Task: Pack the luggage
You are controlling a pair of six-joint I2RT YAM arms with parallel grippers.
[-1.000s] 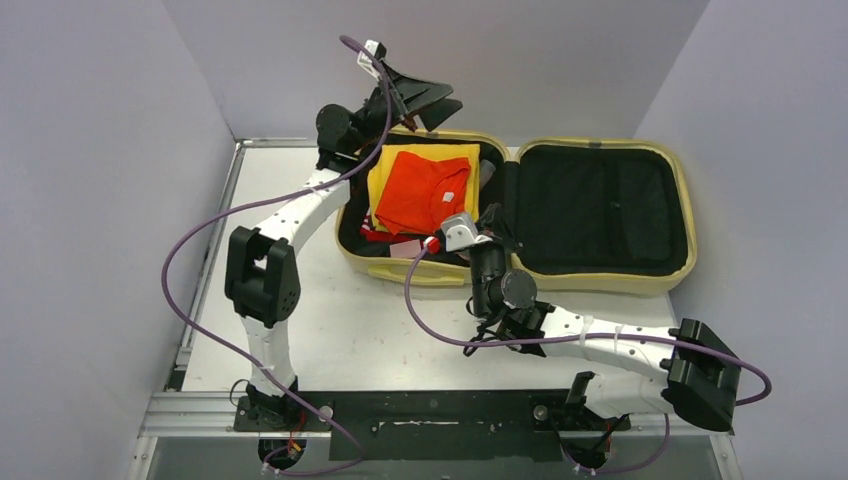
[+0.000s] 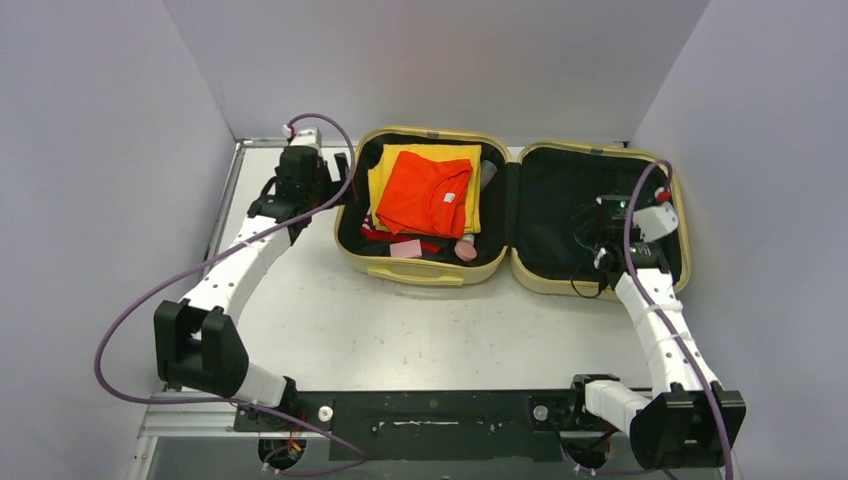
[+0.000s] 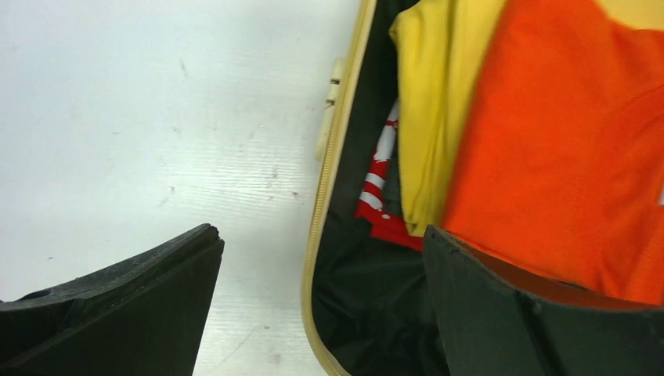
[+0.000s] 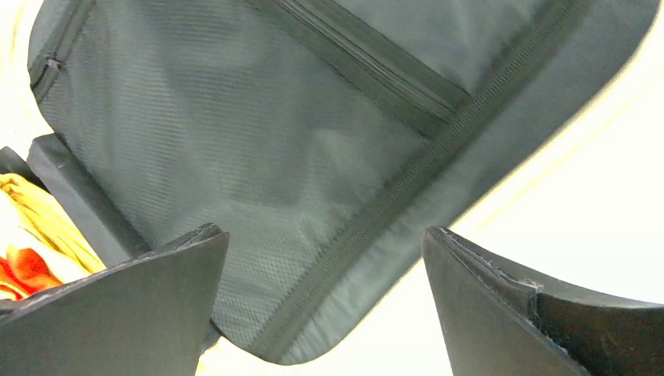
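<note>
An open suitcase [image 2: 425, 274] with a cream-yellow rim lies on the table. Its left half holds a folded yellow shirt [image 2: 377, 182] with a folded orange shirt [image 2: 425, 190] on top. Red-and-white cloth [image 3: 374, 182] peeks out under the yellow one. A pink box [image 2: 405, 249] and a pink round-ended item [image 2: 465, 250] lie along the front. The right half, the lid [image 2: 565, 190], looks empty where visible. My left gripper is open above the suitcase's left edge, nothing between its fingers. Over the lid, my right gripper stands open and empty; its arm hides part of the lid.
A grey cylindrical item [image 2: 487, 173] is tucked at the right of the shirts. The white table [image 2: 430, 340] in front of the suitcase is clear. Walls stand close at the back and both sides; purple cables loop over both arms.
My left arm has swung left, off the clothes, and come lower. The right arm has moved from the suitcase's front middle to the right, over the lid. The clothes have not moved.
</note>
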